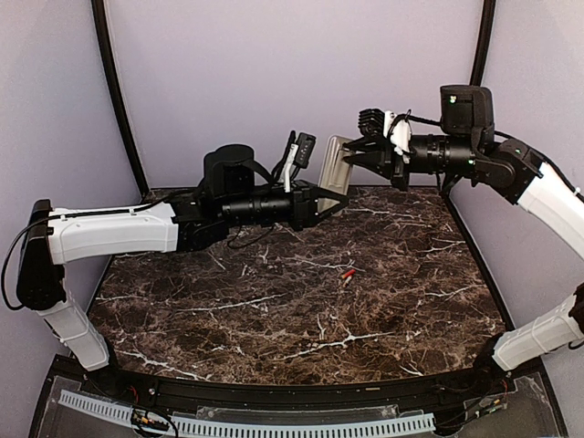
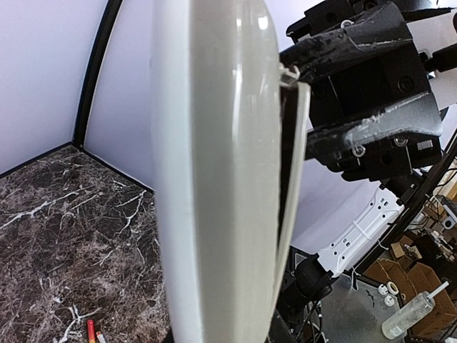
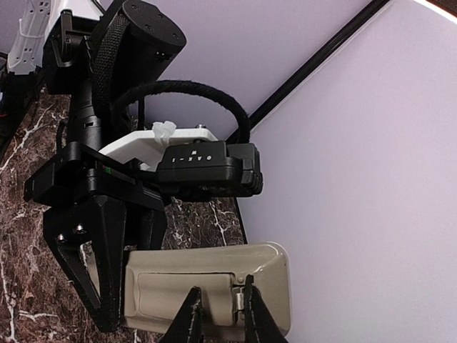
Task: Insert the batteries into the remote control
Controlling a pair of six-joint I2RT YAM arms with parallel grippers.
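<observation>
The light grey remote control [image 1: 335,164] is held upright above the table, my left gripper [image 1: 332,203] shut on its lower part. In the left wrist view its battery cover [image 2: 294,193] stands tilted out from the body, a dark gap between them. My right gripper [image 1: 349,153] is at the remote's upper part, fingers part open. In the right wrist view its fingertips [image 3: 251,304] are over the cover end, near the latch; whether they touch the cover, I cannot tell. A red battery [image 1: 349,273] and a pale one [image 1: 347,280] lie on the table below.
The dark marbled table [image 1: 274,319] is otherwise bare. The left wrist camera [image 3: 207,170] juts out close to the right gripper's fingers. A pale back wall [image 1: 292,82] rises behind both arms.
</observation>
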